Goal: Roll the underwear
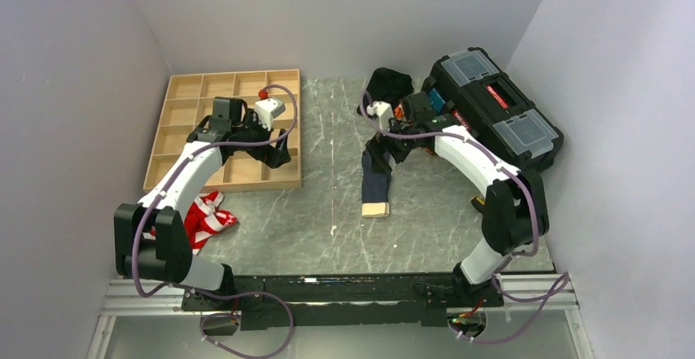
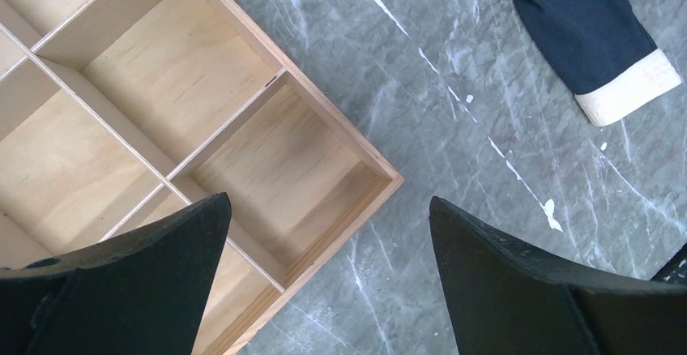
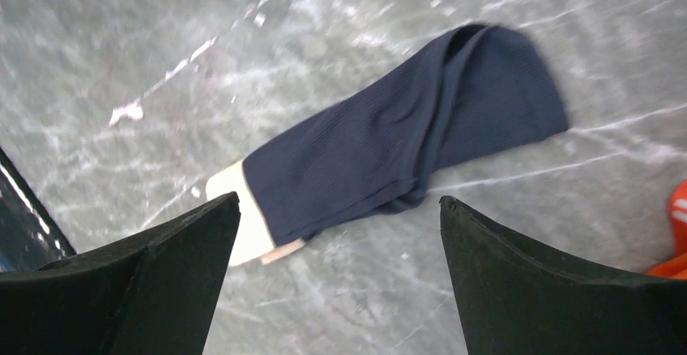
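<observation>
Dark navy underwear with a cream band [image 1: 375, 195] lies folded lengthwise on the marble table, centre right; in the right wrist view the navy cloth [image 3: 340, 160] has a loose fold near one end. My right gripper [image 1: 379, 154] is open above it, nothing between its fingers. My left gripper [image 1: 273, 152] hangs open over the wooden divided box's right side; the left wrist view shows empty compartments beneath it and the navy cloth [image 2: 571, 27] off to the upper right.
Wooden box [image 1: 176, 113] at back left, red-and-white cloth [image 1: 209, 220] before it. Black cloth [image 1: 389, 80] and toolboxes [image 1: 492, 105] fill the back right. The front middle of the table is clear.
</observation>
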